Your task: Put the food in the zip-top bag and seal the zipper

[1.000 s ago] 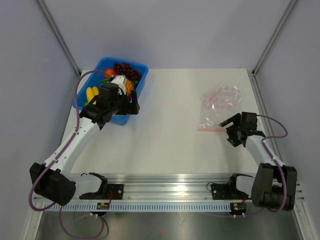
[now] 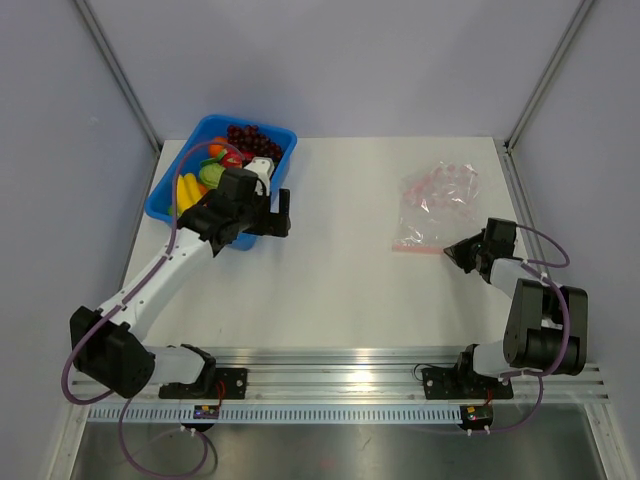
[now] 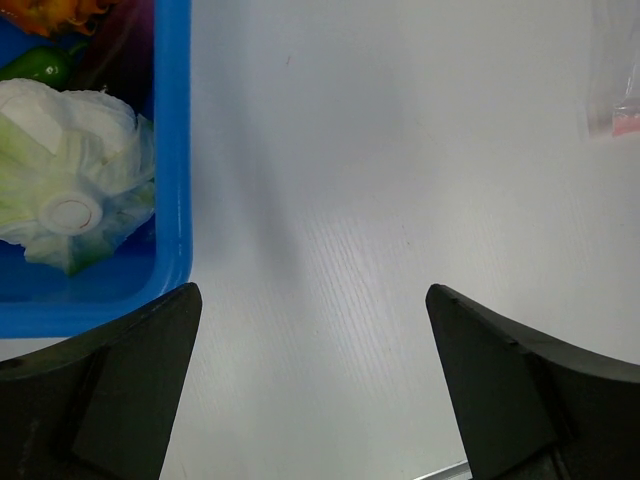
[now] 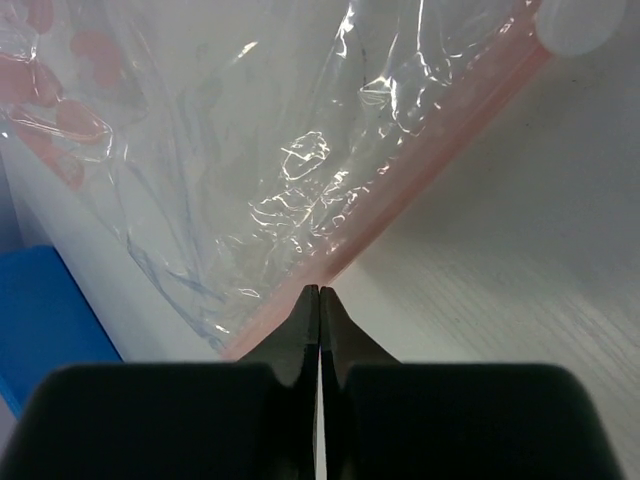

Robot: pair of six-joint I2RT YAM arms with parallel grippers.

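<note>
A clear zip top bag with pinkish spots and a pink zip strip lies flat on the table's right side; no food shows in it. At the strip's right end is my right gripper. In the right wrist view its fingertips meet at the strip's edge, shut; whether any film is between them cannot be made out. My left gripper stands open and empty over bare table, just right of the blue bin. Inside the bin are grapes, yellow food and a wrapped cabbage.
The left arm covers part of the bin. Between bin and bag the white table is clear. A metal rail runs along the front edge, and grey walls close in the sides and back.
My right gripper has gone from open to shut at the strip's end, and the bag has shifted slightly left. The left gripper has moved a little to the right, staying open.
</note>
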